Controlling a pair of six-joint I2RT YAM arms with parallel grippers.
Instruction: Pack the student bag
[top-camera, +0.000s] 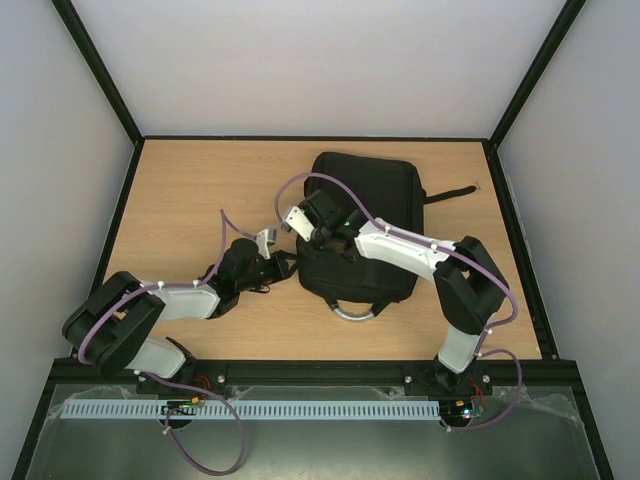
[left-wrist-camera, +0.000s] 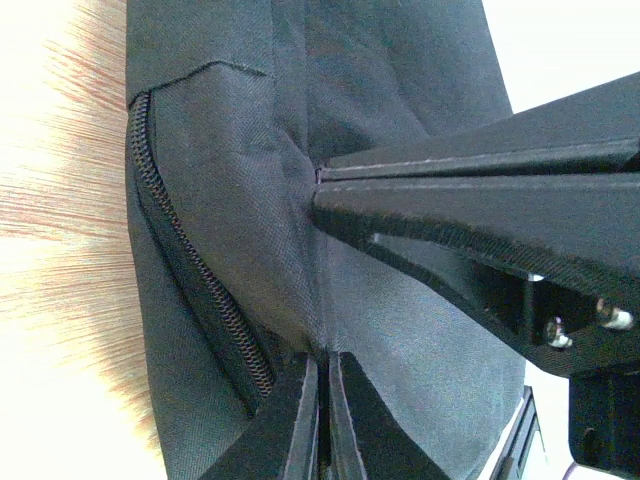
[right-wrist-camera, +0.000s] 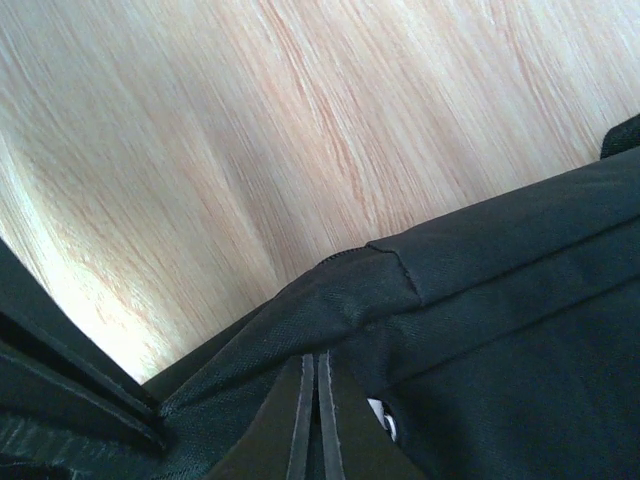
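The black bag (top-camera: 375, 185) lies flat on the table, its grey-trimmed handle (top-camera: 352, 314) toward me. In the left wrist view a zipper (left-wrist-camera: 200, 260) runs along the bag's side. My left gripper is shut at that edge, a ridge of cloth running in between its fingertips. From the right, the right gripper's fingers (left-wrist-camera: 450, 205) reach the same cloth fold farther up. The right wrist view has my right gripper shut over the bag edge. A small silver zipper pull (right-wrist-camera: 382, 418) shows beside its fingers; whether they hold it is hidden.
A black strap (top-camera: 455, 194) stretches to the right from the bag. Bare wooden table (top-camera: 210, 180) lies left of the bag, and no loose items show there. Both grippers are close together at the bag's left edge.
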